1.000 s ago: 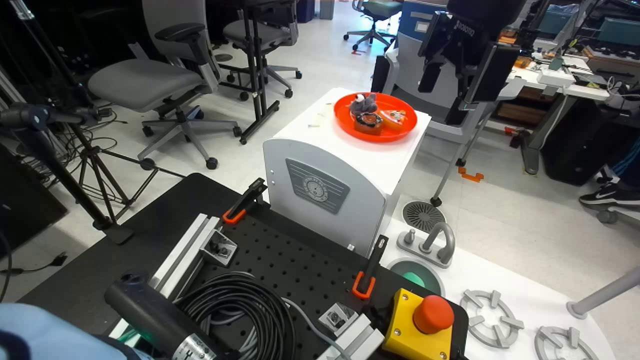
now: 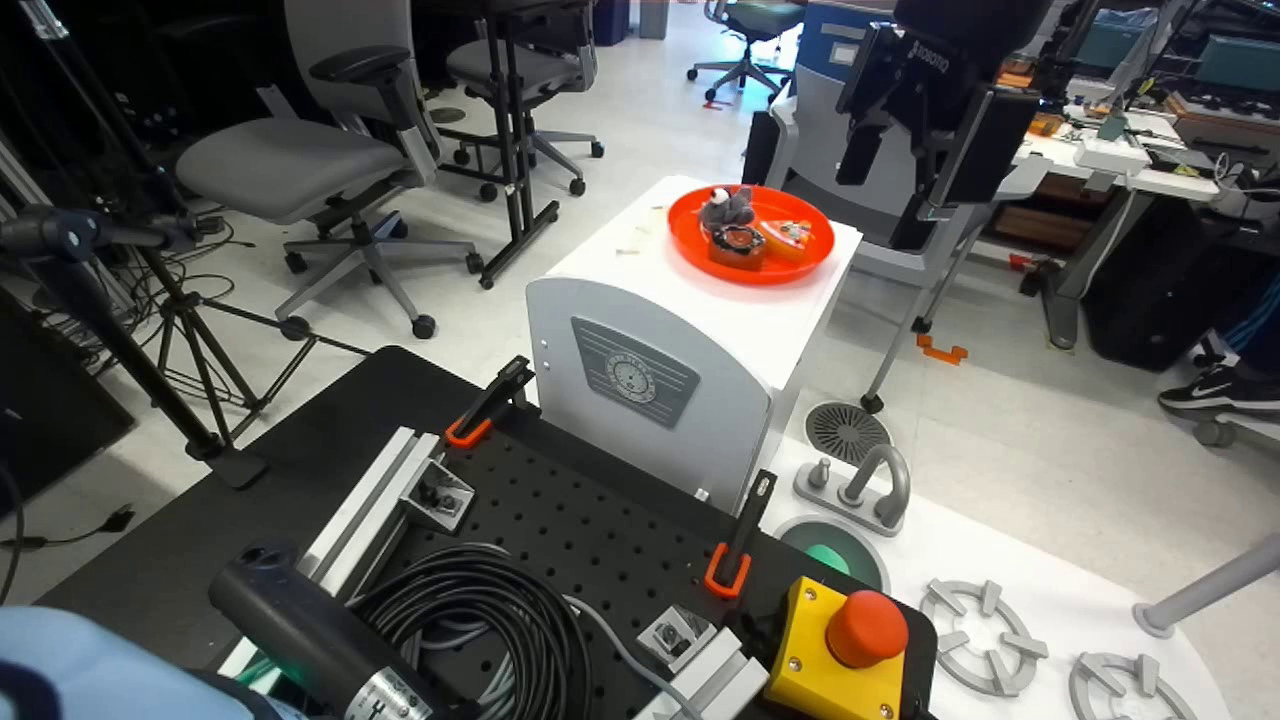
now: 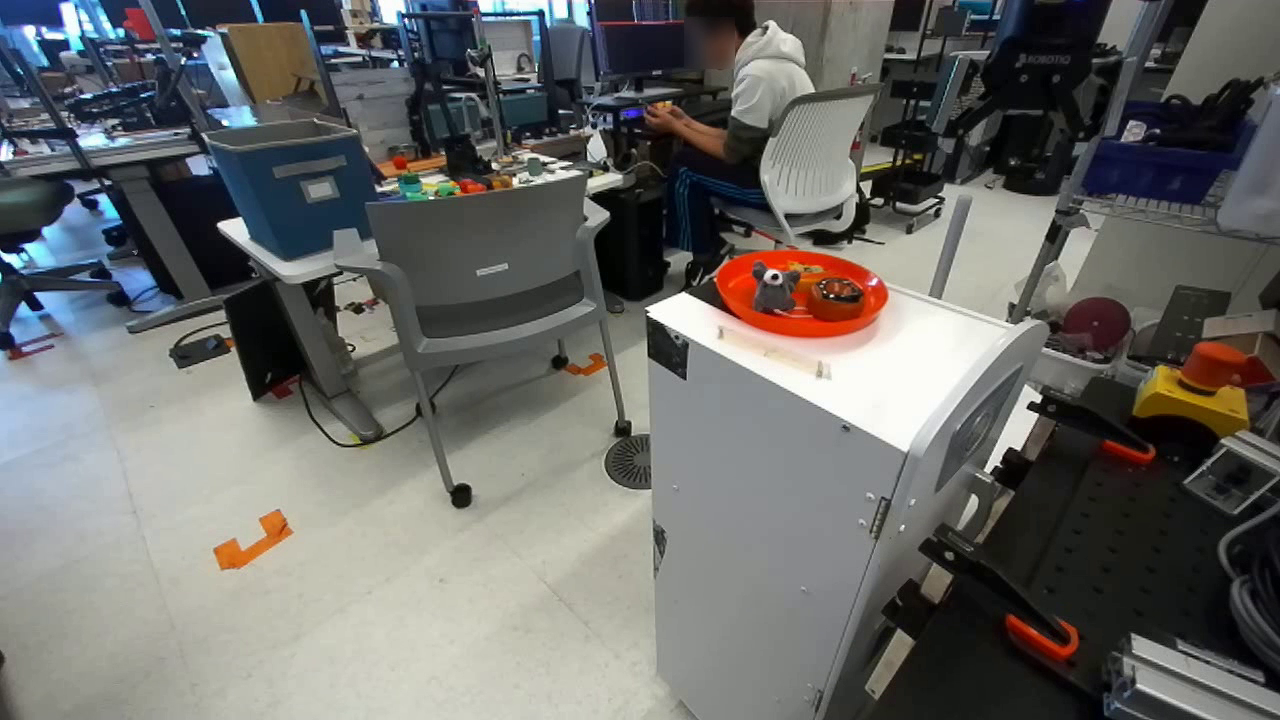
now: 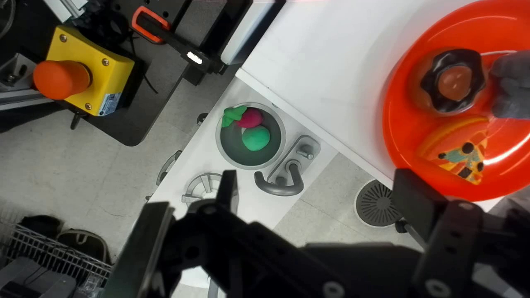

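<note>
My gripper (image 2: 894, 180) hangs in the air to the right of the white cabinet, its fingers spread wide and nothing between them. In the wrist view one black finger pad (image 4: 420, 198) shows at the right and the other finger at the left. An orange-red plate (image 2: 768, 274) rests on the cabinet top. It bears a grey plush animal (image 3: 774, 288), a brown donut-like toy (image 4: 454, 82) and an orange wedge-shaped toy (image 4: 459, 151). Inside the grey toy sink bowl (image 4: 251, 159) lie a green round toy (image 4: 256, 138) and a magenta toy with green leaves (image 4: 249, 118).
Beside the sink stand a grey faucet (image 4: 283, 188) and stove burners (image 2: 984, 636). A yellow emergency-stop box (image 2: 834, 672) and clamps sit on the black bench (image 2: 576, 480). A grey chair (image 3: 492, 264) stands close to the white cabinet (image 3: 768, 504). Part of the cabinet top is bare.
</note>
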